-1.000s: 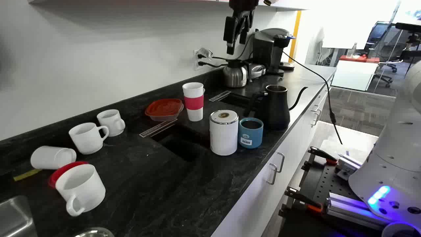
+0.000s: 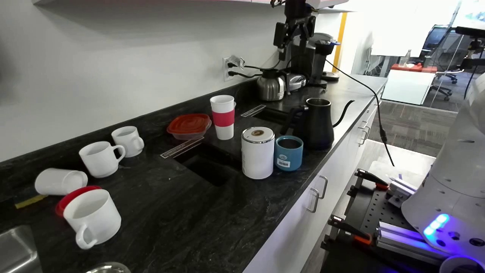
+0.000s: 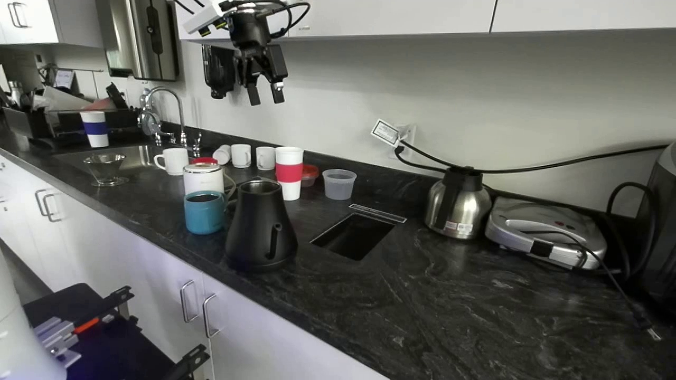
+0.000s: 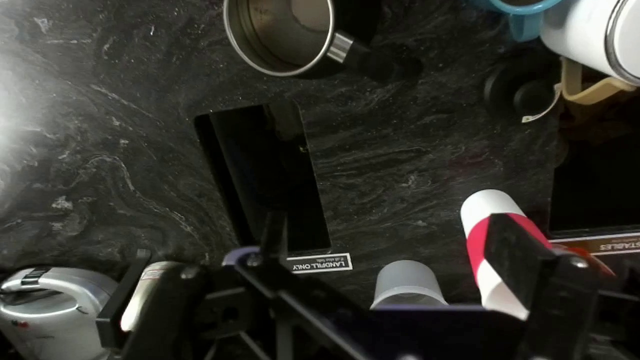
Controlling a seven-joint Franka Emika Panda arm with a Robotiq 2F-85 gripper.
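High above the counter, my gripper [image 3: 266, 96] hangs pointing down, its two fingers apart and nothing between them. In the wrist view the fingers [image 4: 511, 255] are spread wide over the counter. Below stand a black gooseneck kettle [image 3: 261, 228], a blue mug [image 3: 204, 214], a white canister [image 2: 257, 154] and a white cup with a red band [image 2: 223, 117]. Beside that cup is a clear plastic tub [image 3: 339, 183]. The gripper touches none of these.
Several white mugs [image 2: 100, 159] stand or lie near the sink. A steel carafe [image 3: 458, 206], a silver appliance [image 3: 545, 231] and cables line the wall. Rectangular openings [image 3: 356, 237] cut the counter. Cabinets [image 3: 393, 16] hang overhead. The counter's right-hand stretch in exterior view 2 holds a silver appliance, a coffee maker and a cable.
My gripper has moved rightward in exterior view 1, now in front of the coffee maker. Its fingertips stay high above the counter. The objects below have not moved.
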